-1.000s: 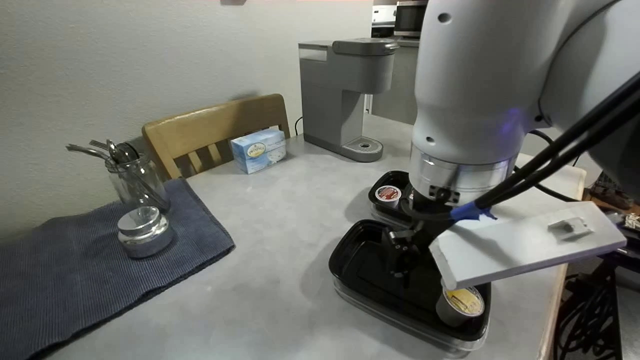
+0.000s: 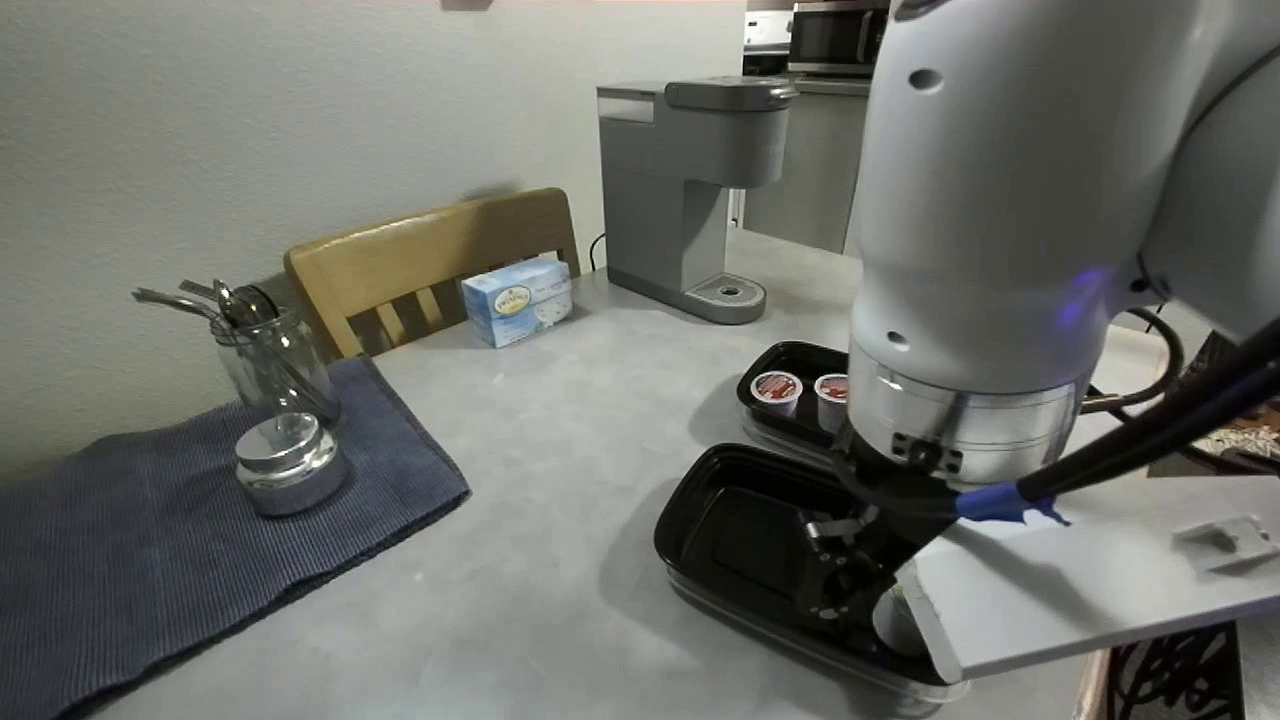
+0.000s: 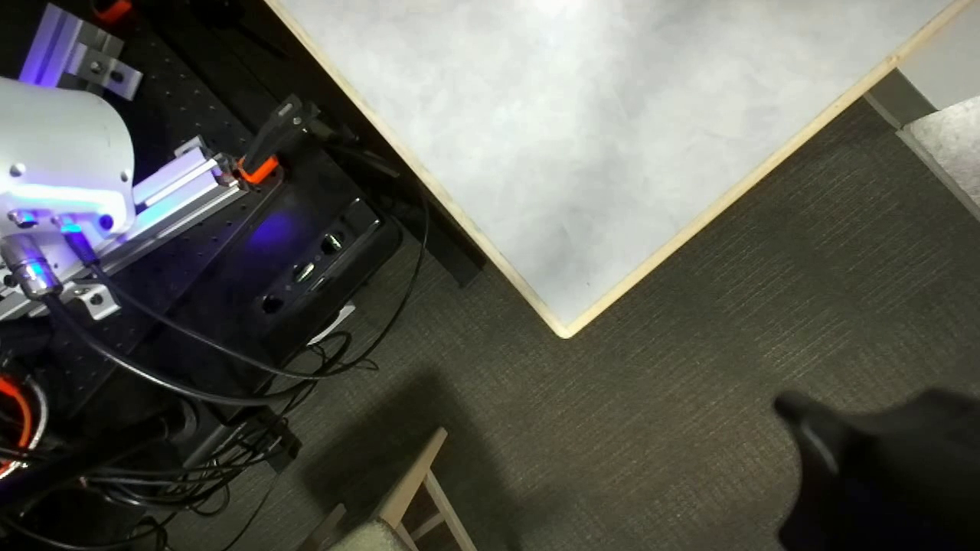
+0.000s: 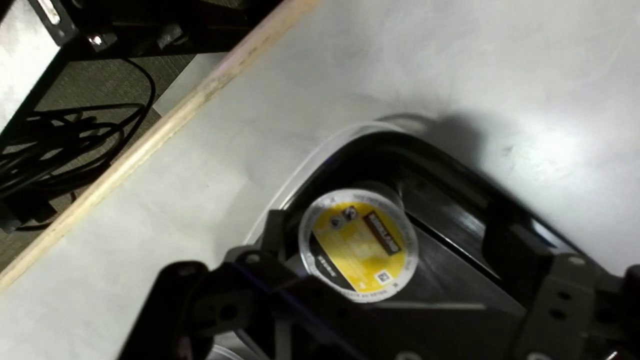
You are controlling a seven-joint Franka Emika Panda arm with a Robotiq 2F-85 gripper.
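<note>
In the wrist view, a coffee pod with a yellow lid [image 4: 360,246] stands in the corner of a black tray [image 4: 444,174]. My gripper is open, one fingertip on each side of the view, with the pod lying between them but much nearer the left one. Whether that finger touches it I cannot tell. From exterior view 1, the gripper [image 2: 840,582] reaches down into the near black tray [image 2: 708,528], and only the pod's pale side [image 2: 897,622] shows past the arm's white plate. Exterior view 2 does not show the gripper clearly.
Behind the near tray, a second black tray [image 2: 792,354] holds pods with red lids [image 2: 776,386]. A grey coffee maker [image 2: 654,192] stands at the back, with a blue tea box [image 2: 518,300] to its left. A silver jar [image 2: 288,462] sits on a blue mat [image 2: 180,540]. The table's middle is clear.
The arm has come lower and toward the right front of the near tray. Its white plate now covers most of the yellow-lidded pod in exterior view 1, and a second red-lidded pod has come into sight.
</note>
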